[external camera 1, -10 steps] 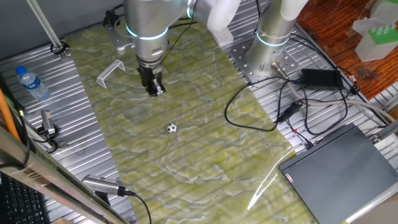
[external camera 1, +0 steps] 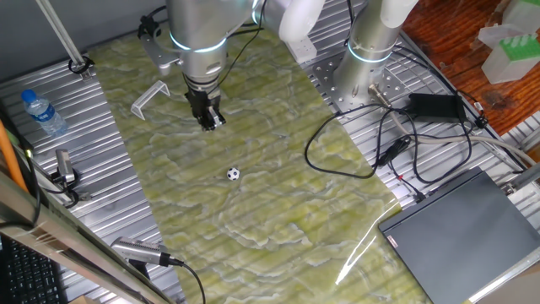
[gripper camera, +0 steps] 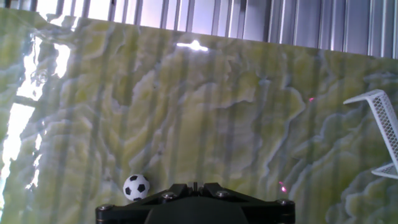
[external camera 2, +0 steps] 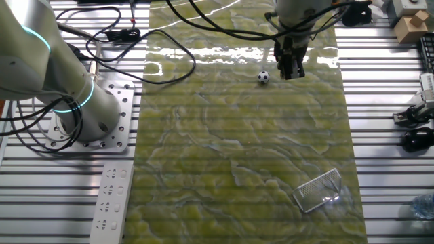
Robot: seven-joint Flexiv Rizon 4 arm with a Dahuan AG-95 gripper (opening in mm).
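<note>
A small black-and-white soccer ball [external camera 1: 234, 174] rests on the green marbled mat [external camera 1: 278, 224]. My gripper [external camera 1: 214, 123] hangs above the mat, apart from the ball, pointing down. In the wrist view its black fingers meet at the bottom centre, shut with nothing visible between them; the ball [gripper camera: 136, 187] lies just left of them there. A small white goal frame with a net [external camera 1: 150, 99] stands near the mat's edge. The wrist view shows that goal [gripper camera: 387, 124] at the right border, partly cut off. From the second exterior side, the ball [external camera 2: 263, 77] appears left of the gripper [external camera 2: 292, 73].
Black cables [external camera 1: 337, 175] loop over the mat's edge near the robot base. A dark laptop [external camera 1: 468, 236] overlaps one mat corner. A water bottle [external camera 1: 44, 113] and a metal camera-like device [external camera 1: 142, 251] stand along the other side. Much of the mat is clear.
The arm and gripper have shifted very slightly over the last second. Ball and goal stay where they were.
</note>
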